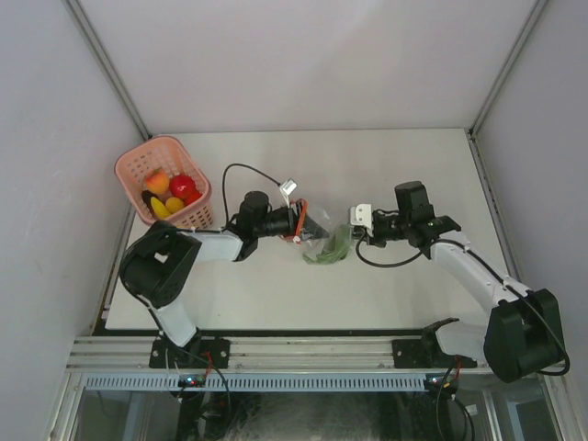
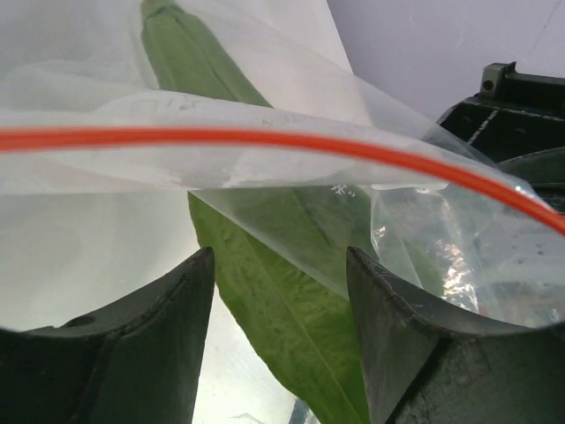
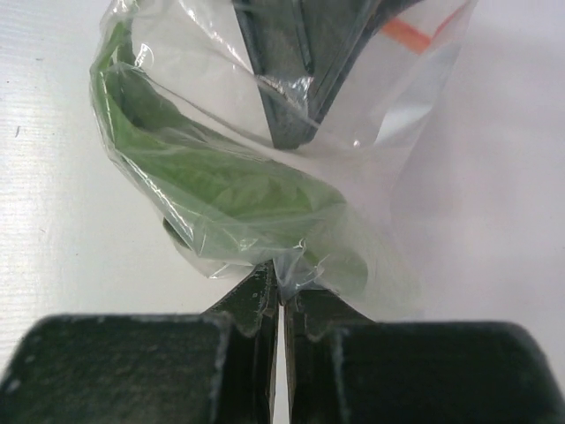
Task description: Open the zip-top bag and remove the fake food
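Observation:
A clear zip bag (image 1: 317,220) with an orange top edge (image 2: 265,137) holds a long green fake vegetable (image 1: 331,246). My left gripper reaches into the bag's mouth, part open, the green piece beyond its fingers and the orange edge crossing above them. The right wrist view shows those left fingers inside the plastic, above the green piece (image 3: 212,194). My right gripper is shut on the bag's crumpled end, near the green piece's tip.
A pink basket (image 1: 129,175) with several fake fruits sits at the back left. The white table (image 1: 303,299) is clear in front and behind the bag.

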